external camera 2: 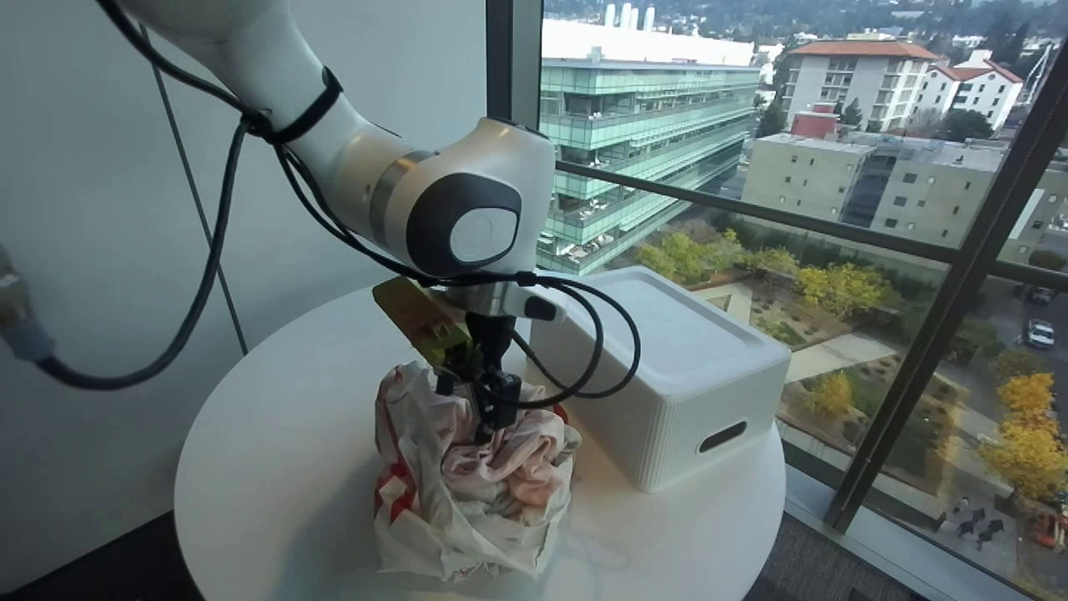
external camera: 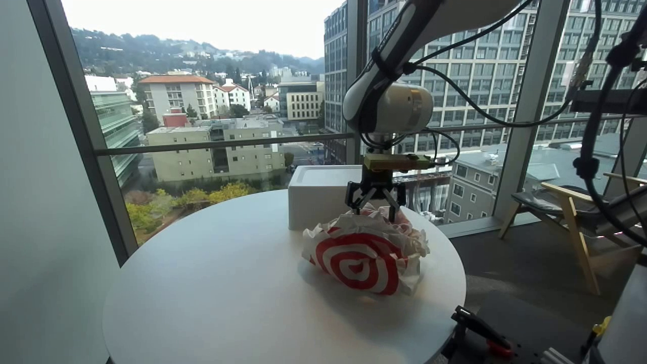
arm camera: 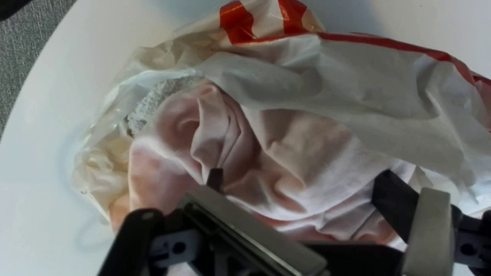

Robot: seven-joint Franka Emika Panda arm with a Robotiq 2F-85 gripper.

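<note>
A crumpled white plastic bag [external camera: 358, 258] with a red ring print rests on the round table, its mouth facing up. Pale pink cloth [arm camera: 313, 156] fills the opening, bunched in folds, with a bit of grey fabric [arm camera: 154, 101] beside it. My gripper [external camera: 376, 213] points down into the bag's mouth, fingers apart. In the wrist view both fingertips lie over the pink cloth, which shows between them; whether they touch it I cannot tell. From the other side, the fingers [external camera 2: 487, 432] are seen at the cloth, partly hidden by the arm's cables.
Right behind the bag in the first exterior view stands a white lidded box [external camera 2: 691, 376] with a slot handle. The round white table [external camera: 206, 273] is bare on its left side. Tall windows border it, and a wooden chair [external camera: 570, 224] is off to the right.
</note>
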